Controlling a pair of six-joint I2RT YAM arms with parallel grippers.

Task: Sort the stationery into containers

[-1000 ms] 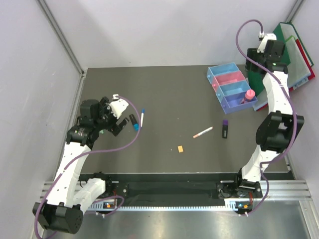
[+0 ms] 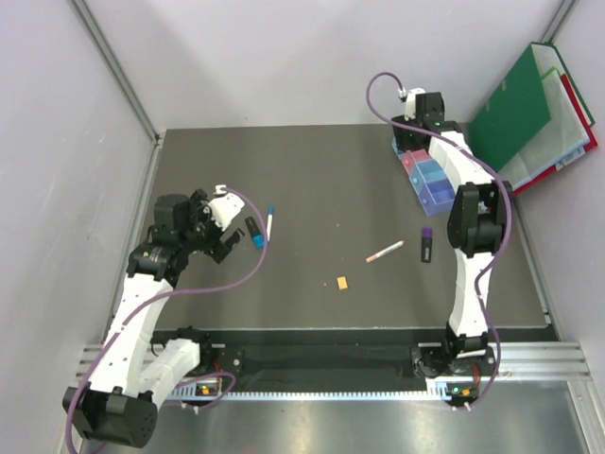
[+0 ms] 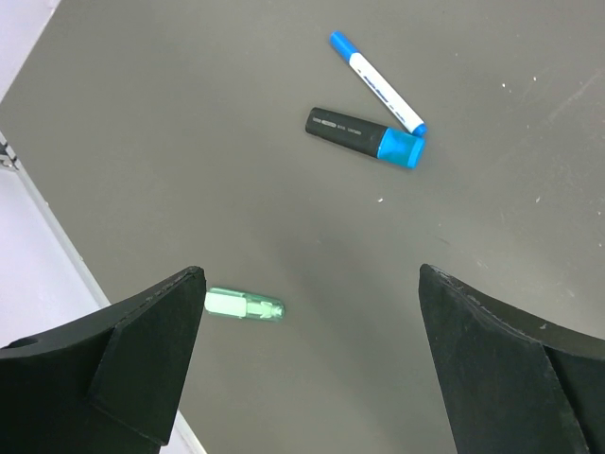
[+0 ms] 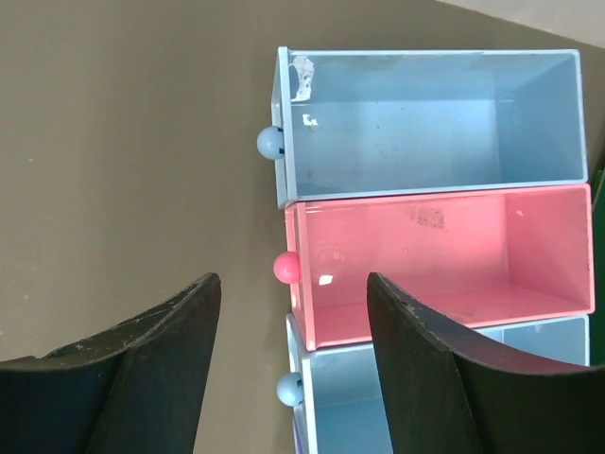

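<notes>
My left gripper is open above the left of the table, nothing between its fingers. Ahead of it in the left wrist view lie a black highlighter with a blue cap [image 3: 364, 137], a blue-capped white marker [image 3: 383, 90] and a small green item [image 3: 246, 304]. My right gripper stands part open over the container row, its gap empty. Below it in the right wrist view are a blue bin [image 4: 397, 197], a pink bin [image 4: 444, 338] and another blue bin [image 4: 304, 416]. The purple-blue bin [image 2: 437, 197] is partly covered by the right arm.
A purple-capped black highlighter [image 2: 426, 248], a white-and-red marker [image 2: 385, 252] and an orange square [image 2: 342, 283] lie on the table [image 2: 302, 208]. Green and red folders [image 2: 515, 109] lean in the back right corner. The table's middle is mostly clear.
From beside the folders, my right arm has swung left over the containers, covering much of them. The left arm and the table items have stayed put.
</notes>
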